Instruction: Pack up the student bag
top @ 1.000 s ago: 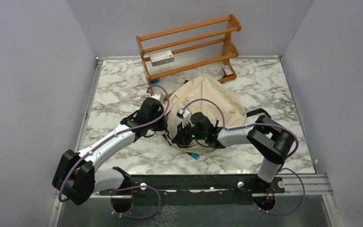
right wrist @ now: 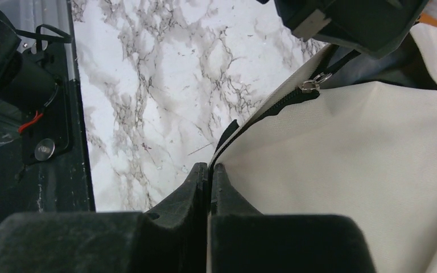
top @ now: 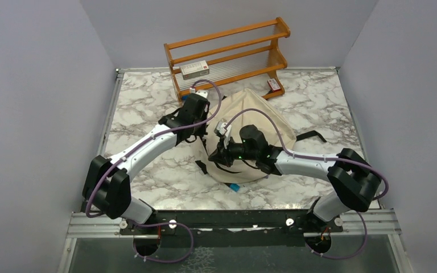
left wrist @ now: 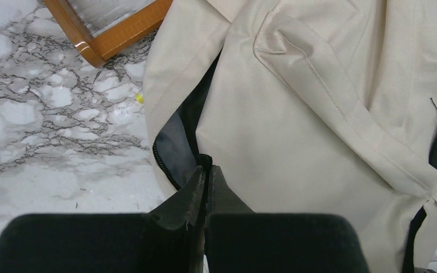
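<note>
The cream cloth bag lies on the marble table, its zipped opening along the left side. My left gripper is shut at that opening, with the black zip pull strap pinched between its tips. In the right wrist view, this strap runs from the metal zip slider up under the left gripper's body. Beyond the slider the opening gapes and shows a dark lining. Lower down, my right gripper is shut on the bag's edge beside the zip, where the two sides meet.
A wooden rack with a white box on it stands behind the bag. A small red box sits at its right end. Black straps stick out at the bag's right. Both grippers are close together; my left arm reaches over the table's left side.
My left gripper has moved toward the rack and slightly right along the bag's opening. The right gripper stays near the bag's lower left edge but has risen, while its arm has shifted right and swung higher.
</note>
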